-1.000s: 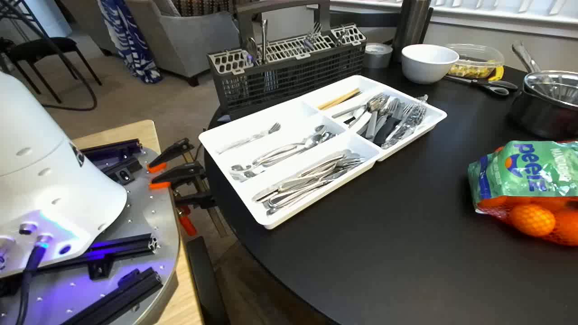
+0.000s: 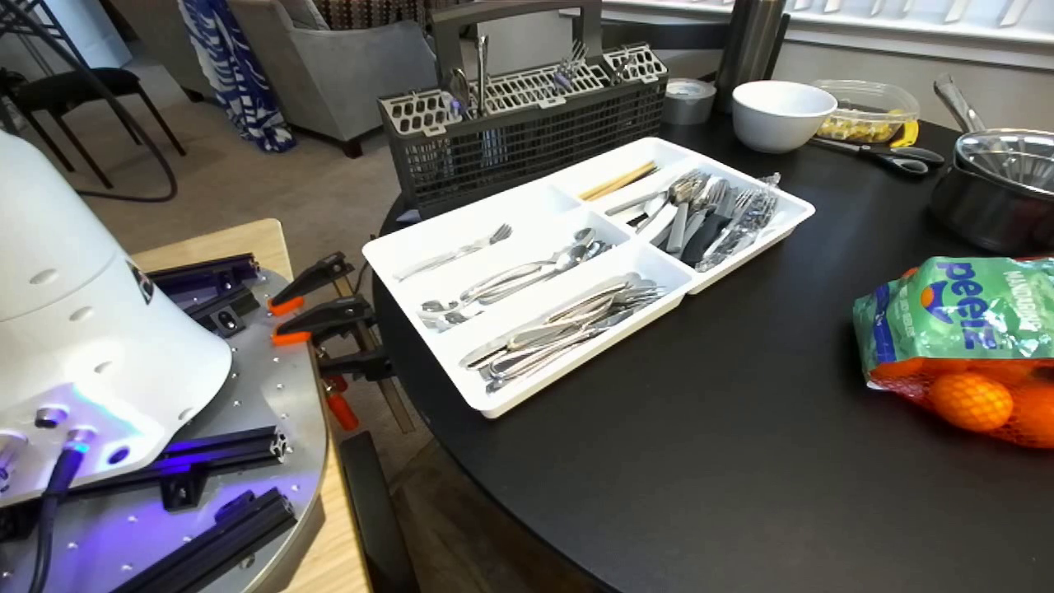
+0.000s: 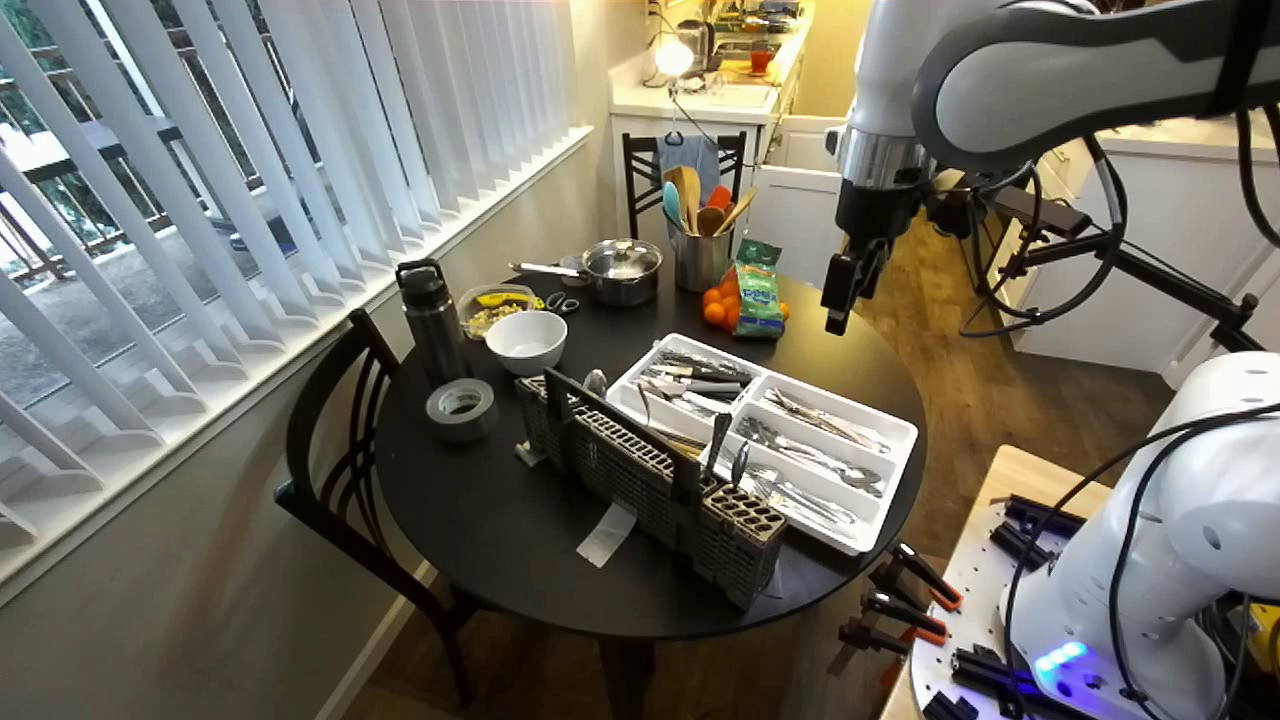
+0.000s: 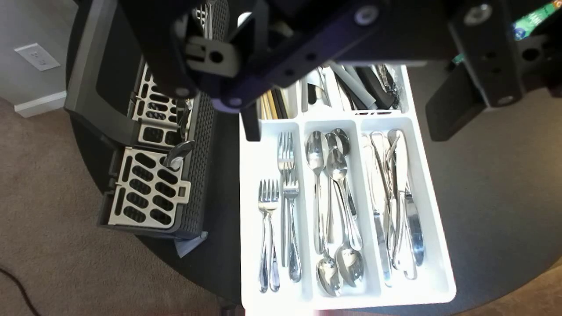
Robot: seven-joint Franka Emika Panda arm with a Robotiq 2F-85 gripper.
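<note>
High above the table my gripper stands open in the wrist view, its two dark fingers wide apart with nothing between them. In exterior view 2 the same gripper hangs beyond the tray's right side. Below it lies a white cutlery tray. Its long compartments hold forks, spoons and knives. Chopsticks and mixed utensils fill the other end. Along the tray stands a dark grey cutlery basket with a tall handle; a few utensils stick out of its slots.
A mandarin bag, lidded pot, utensil holder, white bowl, plastic container, scissors, tape roll and dark bottle surround the tray. Bare table lies in front.
</note>
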